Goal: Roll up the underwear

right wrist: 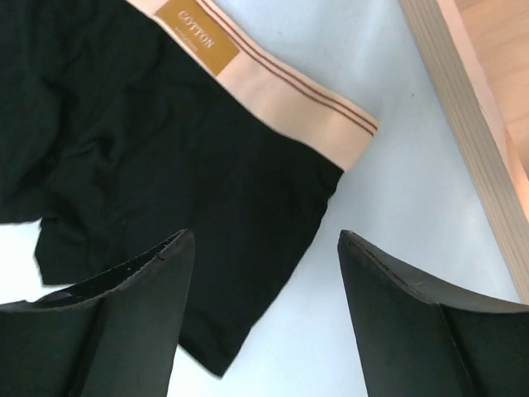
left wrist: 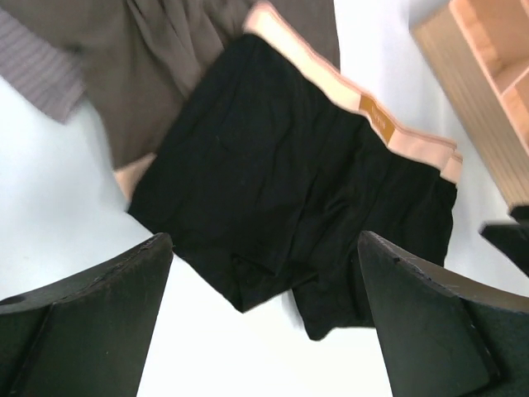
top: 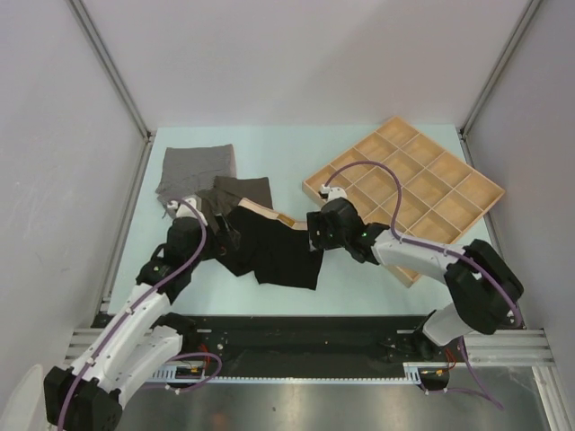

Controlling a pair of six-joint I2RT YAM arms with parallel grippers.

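Note:
Black underwear with a beige waistband lies spread flat on the white table, its waistband slanting along the far side. A gold "COTTON" label shows on the band. My left gripper is over the underwear's left part; in the left wrist view its fingers stand wide apart, with nothing gripped. My right gripper hovers at the right end of the waistband. In the right wrist view its fingers are apart, and the cloth's right edge lies beyond them, not gripped.
A wooden compartment box stands at the right, its near wall close to my right gripper. Folded grey cloth and brown cloth lie at the back left, the brown one touching the underwear. Bare table shows in front.

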